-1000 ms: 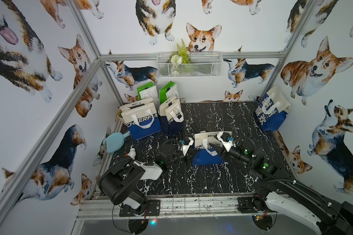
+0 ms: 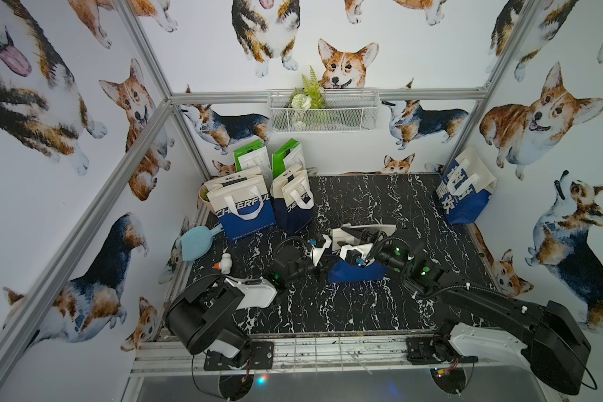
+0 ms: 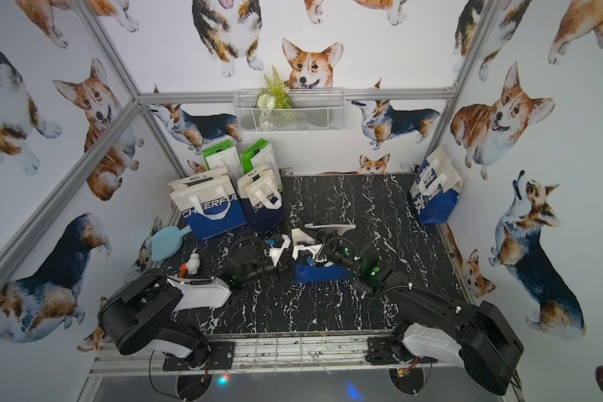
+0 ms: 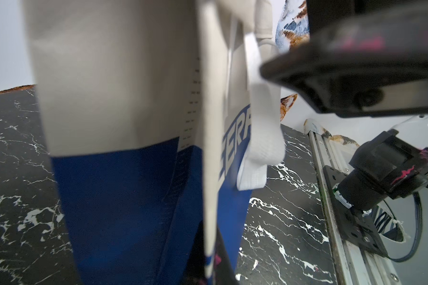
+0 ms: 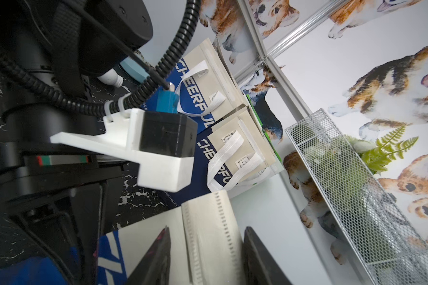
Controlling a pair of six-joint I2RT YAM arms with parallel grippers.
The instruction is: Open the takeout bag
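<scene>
The cream and blue takeout bag stands upright at the middle of the table, with a white handle on its front face. Its left side edge fills the middle of the left wrist view. Low in that view, my left gripper is shut on this thin side edge. My right gripper stands part open over the bag's top; its two fingers are apart with the cream paper visible between and beyond them. In the top left view, the right arm hides much of the bag's mouth.
Several other bags stand at the back left, and one at the right wall. A light blue dustpan-like item and small white bottle lie left. The back middle of the table is clear.
My right gripper has moved left and turned over the bag's top, now covering the front face's upper part. The left gripper has stayed at the bag's left edge.
</scene>
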